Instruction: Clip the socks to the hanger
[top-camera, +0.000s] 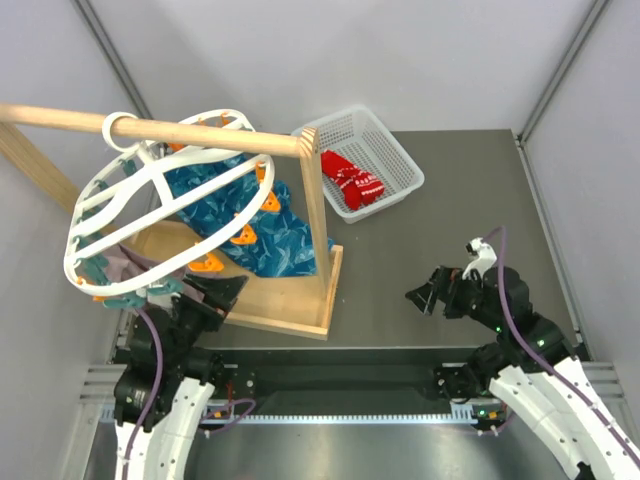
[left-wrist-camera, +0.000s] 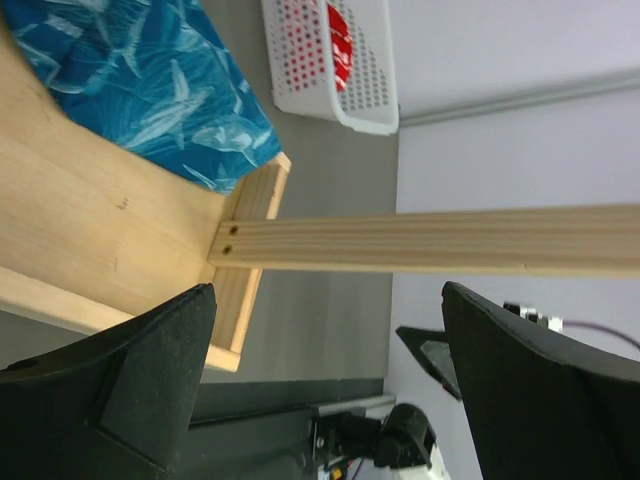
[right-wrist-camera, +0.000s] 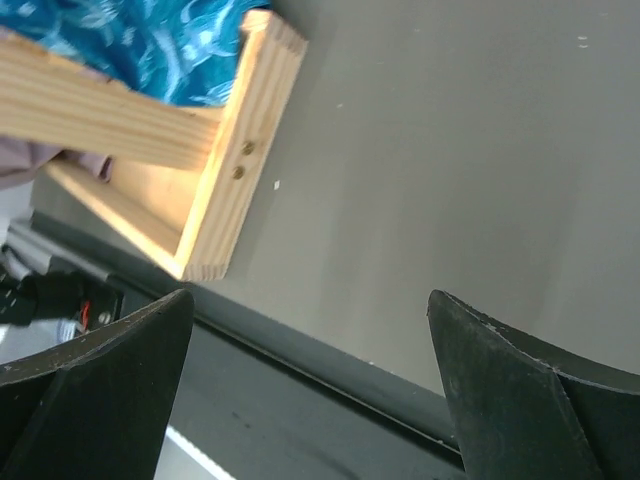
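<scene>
Red socks with white marks (top-camera: 351, 178) lie inside the white basket (top-camera: 393, 151) at the back of the table; the left wrist view catches a bit of red sock (left-wrist-camera: 340, 47) there too. From the wooden stand's bar hangs a white oval hanger (top-camera: 218, 239) with orange clips (top-camera: 244, 235) and teal clips (top-camera: 94, 268). Blue patterned cloth (top-camera: 283, 236) hangs below the orange clips. My left gripper (top-camera: 232, 284), open and empty, is just in front of the hanger's near rim. Over bare table at the right, my right gripper (top-camera: 420, 297) is open, nothing between its fingers.
The stand's wooden base (top-camera: 283, 310) and upright post (top-camera: 317, 205) stand between the left arm and the basket. Pale mauve cloth (top-camera: 118, 264) hangs at the hanger's left. Grey table (top-camera: 450, 190) is clear at centre and right.
</scene>
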